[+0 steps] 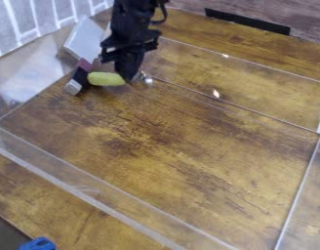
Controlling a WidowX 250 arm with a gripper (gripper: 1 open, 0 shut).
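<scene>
My dark gripper (130, 70) hangs at the upper left of the camera view, low over the wooden surface. A pale yellow-green oblong object (105, 79) lies just left of its tip. Whether the fingers are open, shut or touching that object is too small to tell.
A dark-and-pink item (81, 76) with a light end sits against a white panel (82, 41) at the left. The wooden table (189, 156) is clear across the middle and right. A blue object (38, 243) is at the bottom left corner.
</scene>
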